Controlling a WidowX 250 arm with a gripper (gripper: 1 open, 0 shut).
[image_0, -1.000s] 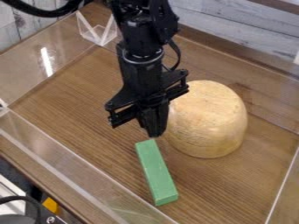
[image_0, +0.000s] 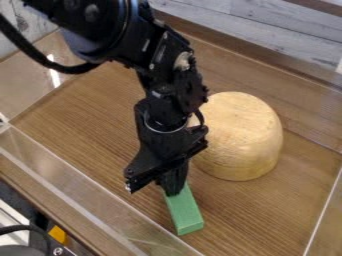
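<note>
My black gripper (image_0: 166, 178) reaches down over the upper end of a green rectangular block (image_0: 185, 215) lying on the wooden floor near the front. Its fingers hide that end of the block; the fingers look close together, and whether anything is between them is unclear. A large round tan object (image_0: 241, 135) sits behind and to the right of the gripper.
Clear low walls run along the front left (image_0: 74, 190) and at the right. The wooden floor (image_0: 80, 125) is bare to the left and at the front right. A whitewashed plank wall (image_0: 267, 25) stands at the back.
My gripper has moved downward onto the upper end of the green block, which it now partly covers. The round tan object has stayed in place.
</note>
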